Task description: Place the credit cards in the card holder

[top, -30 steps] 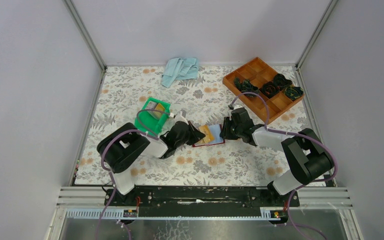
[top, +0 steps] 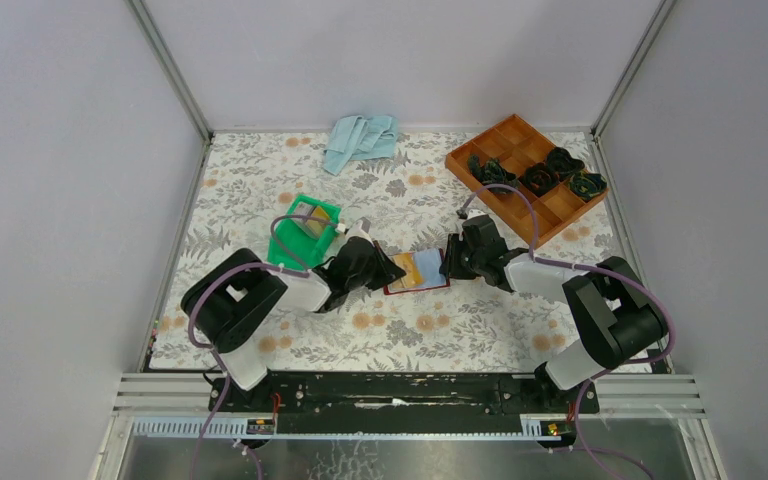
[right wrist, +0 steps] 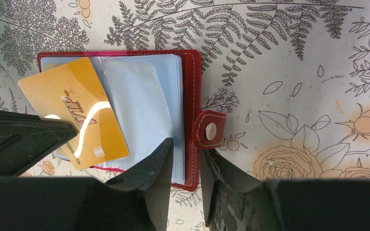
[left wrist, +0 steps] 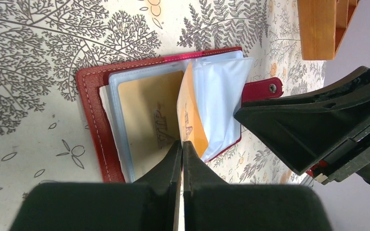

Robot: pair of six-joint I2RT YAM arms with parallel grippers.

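The red card holder (right wrist: pixel 190 82) lies open between my grippers, with pale blue sleeves (right wrist: pixel 139 110) and a snap tab (right wrist: pixel 211 130). A gold VIP card (left wrist: pixel 147 120) lies in its left part; an orange card (right wrist: pixel 86 125) stands tilted over it, at the tips of my left gripper, which is shut; whether the card is between them is unclear. My right gripper is at the holder's right edge beside the tab, part open; whether the sleeves' edge is between its fingers is unclear.
A green tray (top: pixel 290 245) with cards is at the left, a folded cloth (top: pixel 360 140) at the back, a wooden compartment box (top: pixel 515 130) with dark green items at the back right. The front of the table is clear.
My left arm has shifted slightly to the left. The right arm shows little visible change.
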